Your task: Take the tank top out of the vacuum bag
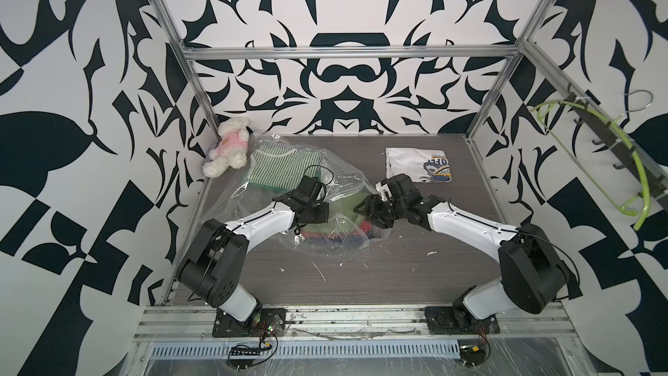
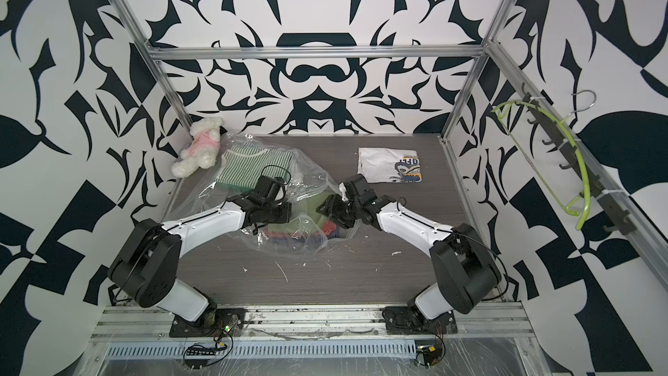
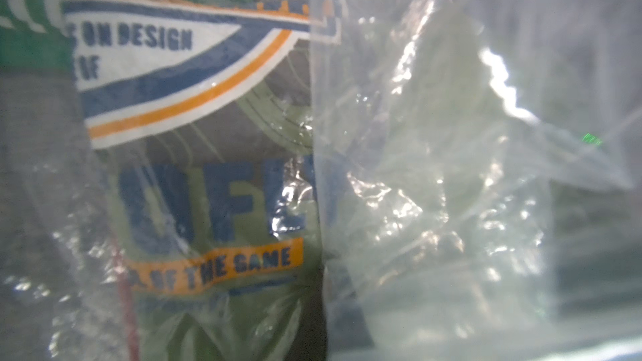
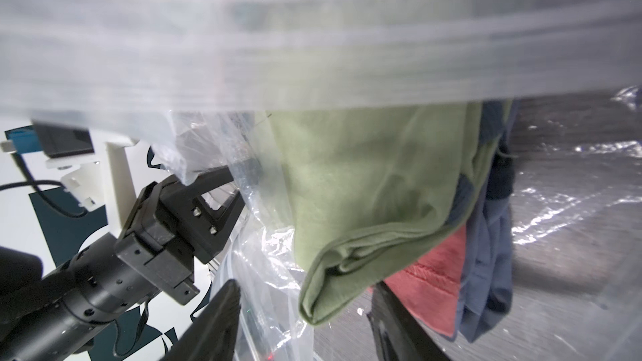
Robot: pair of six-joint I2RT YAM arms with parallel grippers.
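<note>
The clear vacuum bag (image 1: 341,167) lies across the left and middle of the table, its mouth lifted over a folded olive-green garment (image 4: 374,173). Blue trim shows along that garment's edge, and red and blue cloth (image 4: 441,280) lies beneath it. Whether the green piece is the tank top, I cannot tell. My left gripper is shut at the bag's raised edge, with film at its fingertips. At the bag's mouth, my right gripper is partly open, a corner of the green garment reaching between its fingers. Film veils much of the left wrist view.
A green-and-white striped garment (image 1: 285,167) lies at the back left under film. The pink-and-white plush toy (image 1: 229,146) sits in the left corner. A folded white shirt (image 1: 417,165) rests at the back right; the front table (image 1: 375,275) is mostly bare.
</note>
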